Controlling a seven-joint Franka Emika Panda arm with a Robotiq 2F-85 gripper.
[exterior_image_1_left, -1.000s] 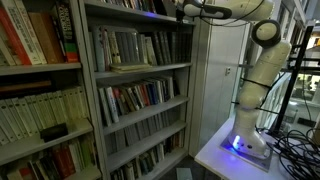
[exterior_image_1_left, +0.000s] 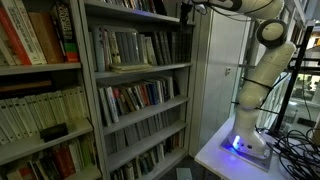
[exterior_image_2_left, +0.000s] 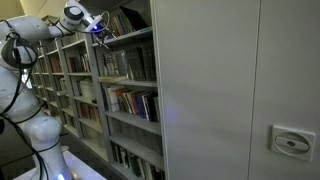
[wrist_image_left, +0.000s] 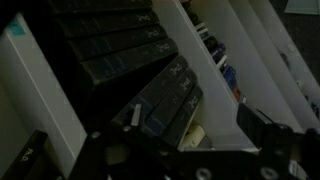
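My gripper shows at the bottom of the wrist view, its dark fingers (wrist_image_left: 257, 127) spread wide apart. Ahead of it, several dark-bound books (wrist_image_left: 165, 98) lean on a shelf, and I see no book held. A second group of thick dark volumes (wrist_image_left: 115, 42) fills the upper left. From outside, the arm (exterior_image_2_left: 62, 24) reaches high across to the top of the bookcase (exterior_image_2_left: 133, 120). There the gripper (exterior_image_2_left: 101, 36) hangs by the upper shelf, small and dark. Whether it touches any book cannot be made out.
Shelf boards (exterior_image_1_left: 140, 69) and uprights close in around the upper books. Lower shelves hold rows of books (exterior_image_1_left: 130, 98). A tall pale panel (exterior_image_2_left: 208, 90) stands right of the bookcase. The white table (exterior_image_1_left: 222, 158) under the arm's base looks mostly clear.
Over the last second the raised arm and its elbow have shifted slightly at the top of the view, with the gripper staying near the upper shelf. The books in view look unmoved.
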